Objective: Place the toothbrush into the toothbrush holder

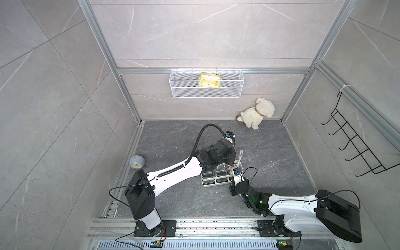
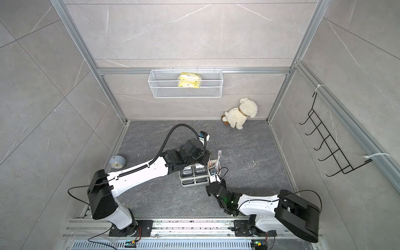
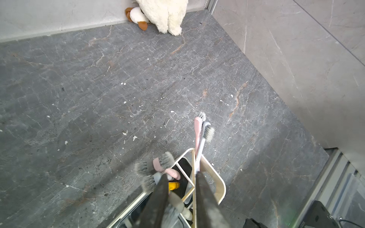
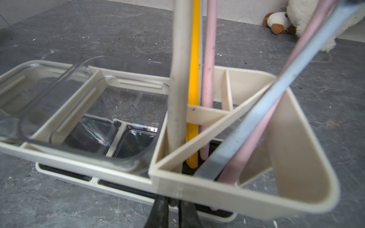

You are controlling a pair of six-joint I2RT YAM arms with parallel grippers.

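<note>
The beige toothbrush holder (image 4: 243, 191) stands on the floor with several brushes upright in it. A pale blue toothbrush handle and a pink one lean together in its large right compartment; their heads show in the left wrist view. A beige handle (image 4: 178, 76), a yellow handle (image 4: 194, 57) and a pink handle (image 4: 208, 64) stand in the smaller compartments. Above the holder my left gripper is part open, its fingers apart over the brushes; a beige brush head (image 3: 176, 203) shows between them, not visibly clamped. My right gripper is shut just below the holder's front wall.
Clear trays (image 4: 110, 125) sit to the left within the same holder. A white plush dog (image 1: 255, 114) rests by the back wall, and a grey round object (image 1: 136, 161) lies at far left. Behind and right of the holder the floor (image 3: 114, 83) is bare.
</note>
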